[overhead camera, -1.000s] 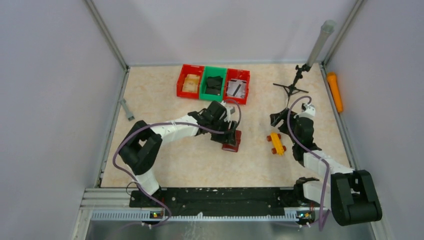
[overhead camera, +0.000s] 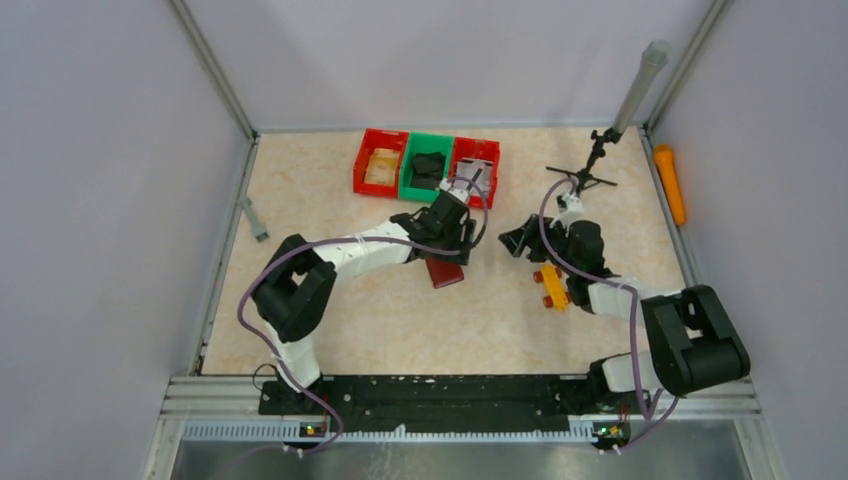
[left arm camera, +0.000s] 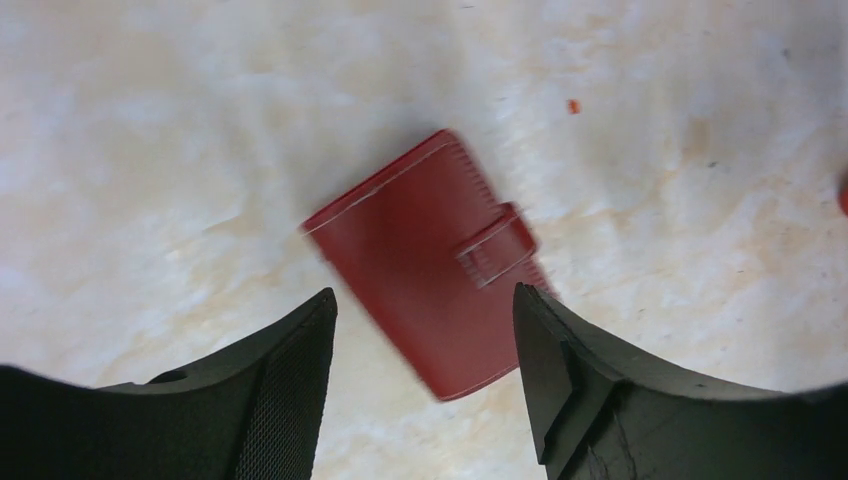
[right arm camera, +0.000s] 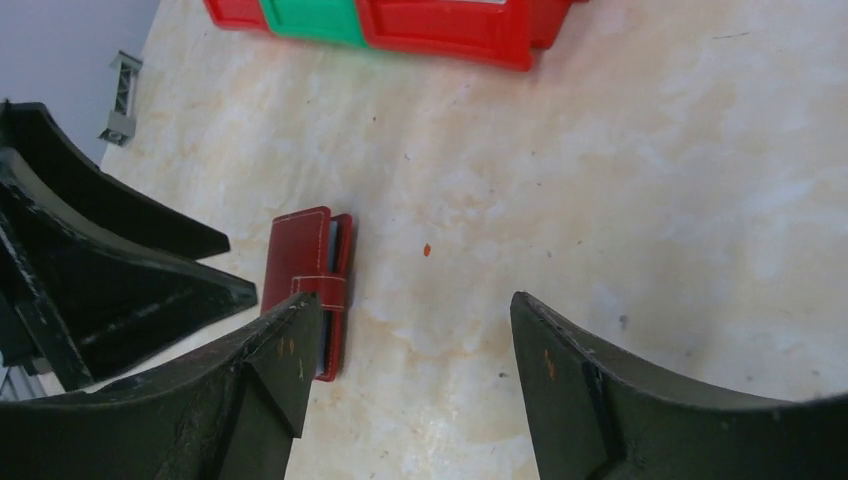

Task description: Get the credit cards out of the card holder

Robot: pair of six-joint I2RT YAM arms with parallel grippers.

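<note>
A dark red leather card holder with a strap lies on the table, partly under the left arm in the top view. In the left wrist view the holder sits below my left gripper, whose fingers are apart and empty. The right wrist view shows the holder side-on, something grey along its edge, behind the left gripper's dark fingers. My right gripper stands open, empty, to the right of the holder. No separate cards are visible.
Red and green bins stand at the back. A yellow toy car is beside the right arm. A tripod stands at back right. The table left of the holder is clear.
My left gripper has moved back and up from the card holder, which now lies further left. My right gripper has moved leftward, toward the middle.
</note>
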